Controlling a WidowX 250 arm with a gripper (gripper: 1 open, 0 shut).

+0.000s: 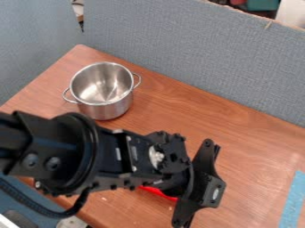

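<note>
My gripper (197, 185) is low over the wooden table at the lower middle, its black body and arm reaching in from the left edge. A red object (158, 192) shows only in part beneath it, mostly hidden by the gripper. The fingers look closed or nearly so; whether anything is between the fingertips is hard to see. A steel pot (103, 91) with two handles stands at the back left of the table, apart from the gripper.
Grey padded walls (191, 53) border the table at the back and left. The middle and right of the wooden table (226, 134) are clear, apart from a light blue strip (292, 200) at the right edge.
</note>
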